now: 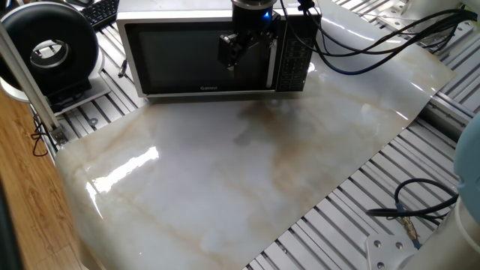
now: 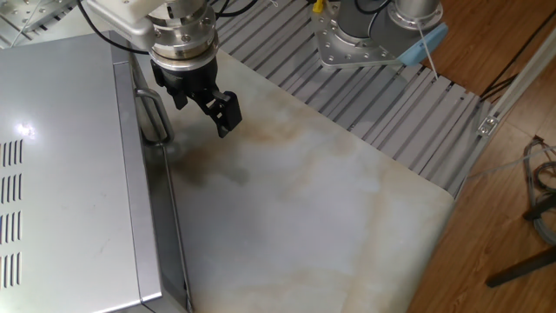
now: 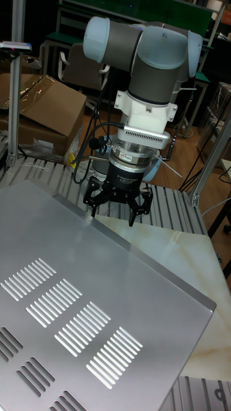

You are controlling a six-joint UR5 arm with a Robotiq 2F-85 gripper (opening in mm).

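A silver microwave (image 1: 180, 11) with a dark glass door stands at the back of the table in exterior view 1, its door shut. The upright door handle (image 1: 271, 67) is on the door's right side, and the handle (image 2: 160, 122) also shows as a loop in exterior view 2. My black gripper (image 2: 201, 116) hangs in front of the door close to the handle, its fingers (image 2: 228, 113) spread apart. In exterior view 3 the gripper (image 3: 115, 209) appears open beyond the microwave's top edge. No object shows between the fingers; the exact gap to the handle is unclear.
A marbled sheet (image 1: 202, 172) covers the table before the microwave and is bare. Dark cables (image 1: 375, 49) loop from the arm to the right. A round black device (image 1: 49, 52) stands at the left. My arm's base (image 1: 442, 240) shows at the lower right.
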